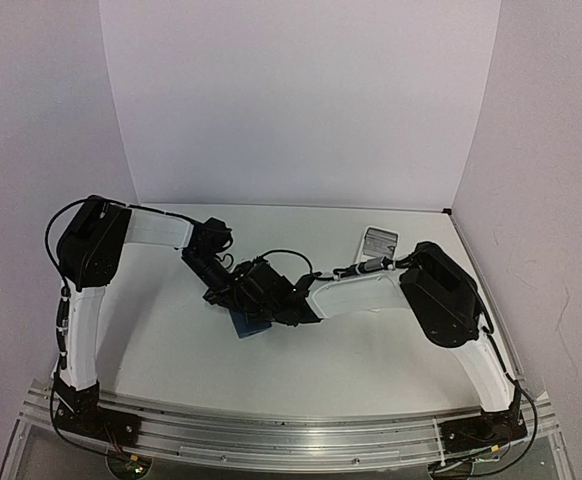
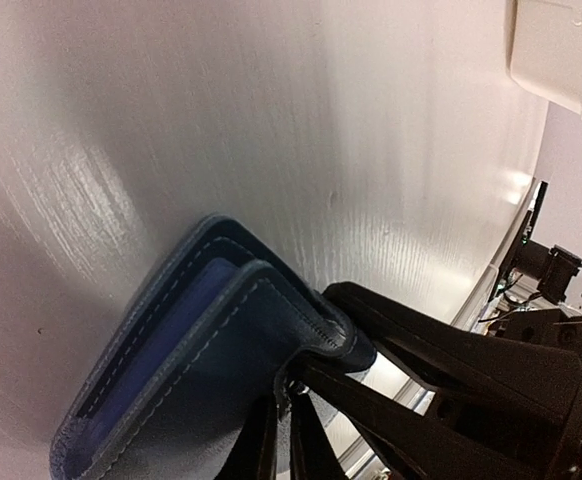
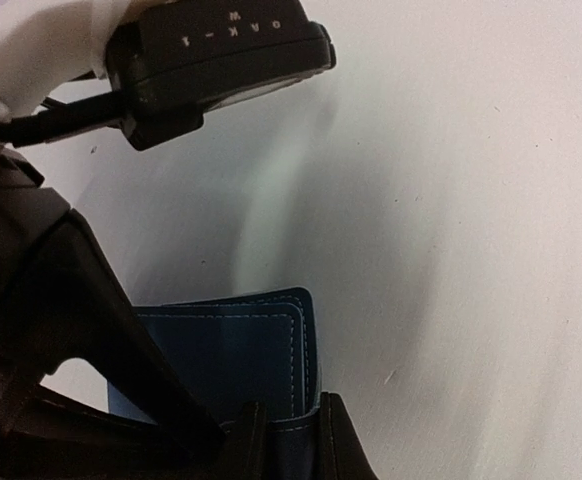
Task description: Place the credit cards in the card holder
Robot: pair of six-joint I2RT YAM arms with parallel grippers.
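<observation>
The dark blue stitched card holder lies on the table under both grippers; in the top view only its lower part shows. A brighter blue strip is visible in its opening; whether that is a card or lining, I cannot tell. My left gripper is shut at the holder's front panel, and any thin edge between its tips is hidden. My right gripper is part open, its fingers on either side of the holder's corner edge. No separate credit card can be made out.
A white tray stands at the back right, partly behind the right arm, with something greyish in it. The two grippers are crowded together over the holder. Bare table lies in front and to the right.
</observation>
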